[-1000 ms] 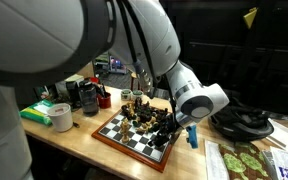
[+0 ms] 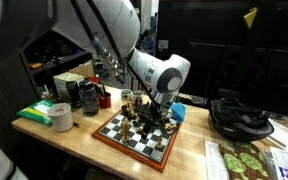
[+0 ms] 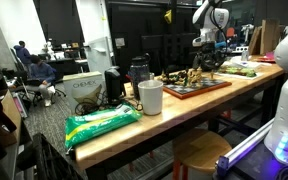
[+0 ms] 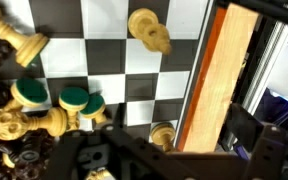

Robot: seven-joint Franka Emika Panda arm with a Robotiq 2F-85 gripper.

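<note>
A black-and-white chessboard with a brown border lies on the wooden table. In the wrist view, my open gripper is above the board near its border, nothing held between its dark fingers. Below the gap stands a light wooden piece, apart from the others. Another light piece stands at the top of that view. Light and dark pieces crowd the left side, among them a light piece with a green base. From exterior view 1, the gripper is low over the board, partly hiding it.
A white mug, a green packet and dark containers stand left of the board. To the right lie a black bag and patterned sheets. Bare tabletop runs between board and sheets.
The arm has moved left in exterior view 1, from the board's right edge to farther over the board. No piece has clearly shifted.
</note>
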